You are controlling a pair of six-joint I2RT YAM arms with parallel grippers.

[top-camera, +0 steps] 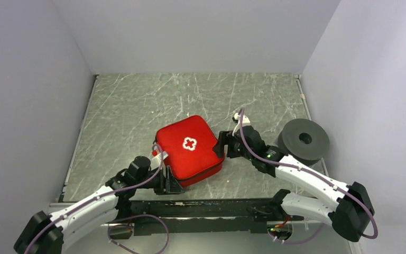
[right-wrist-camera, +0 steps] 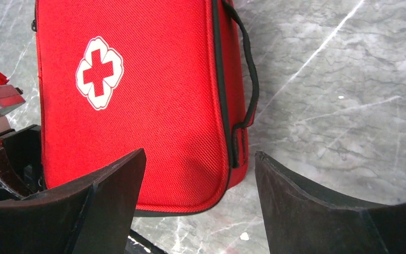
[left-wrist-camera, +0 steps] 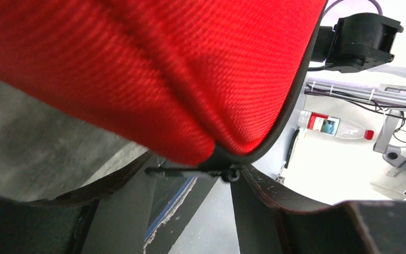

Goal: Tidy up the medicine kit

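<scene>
The closed red medicine kit (top-camera: pixel 186 144), marked with a white cross emblem, lies askew on the table. My left gripper (top-camera: pixel 173 184) is at its front-left corner. In the left wrist view a dark zipper pull (left-wrist-camera: pixel 182 172) spans the gap between the fingers of my left gripper, just below the kit's corner; the fingers stand part open, and whether they touch the pull is unclear. My right gripper is open over the kit's right side. The black side handle (right-wrist-camera: pixel 251 74) sticks out beyond that edge. The kit's contents are hidden.
A dark grey round object (top-camera: pixel 303 140) with a hole in it stands at the table's right edge. The marble-look table (top-camera: pixel 132 100) is clear behind and to the left of the kit. Walls enclose its back and sides.
</scene>
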